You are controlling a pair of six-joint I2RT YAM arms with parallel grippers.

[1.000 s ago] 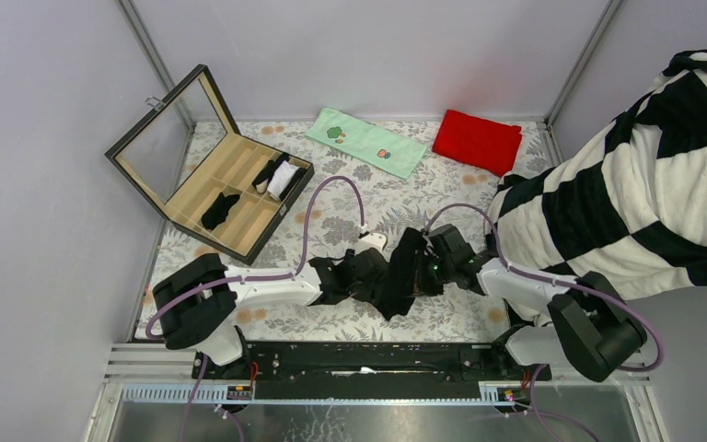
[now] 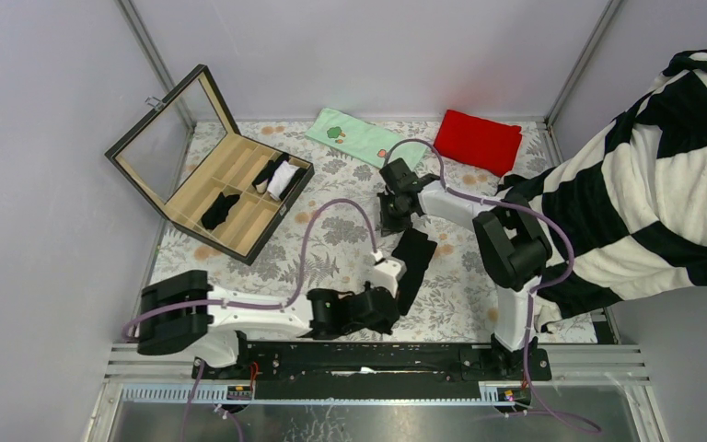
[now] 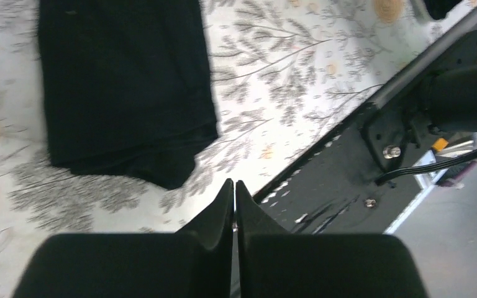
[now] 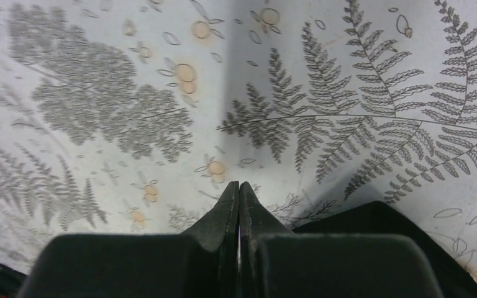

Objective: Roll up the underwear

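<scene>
The black underwear point(image 2: 411, 258) lies as a narrow folded strip on the floral cloth, its layered lower end point(image 3: 130, 124) showing in the left wrist view. My left gripper is shut just beyond that end, nothing visible between its fingers. From the top, the left arm covers part of the strip's lower left side. At the strip's far end, my right gripper is also shut, apart from the fabric as far as shows; a dark edge of the underwear point(image 4: 379, 226) appears behind its fingers.
An open divided box point(image 2: 267, 241) with rolled dark and white pieces stands at the left. A green cloth point(image 2: 361, 136) and a red cloth point(image 2: 477, 142) lie at the back. A black-and-white checkered fabric point(image 2: 644, 184) fills the right side.
My right gripper has moved from the strip's right side to its far end. The left one has gone from the strip's left side toward its near end. The underwear lies nearly unchanged.
</scene>
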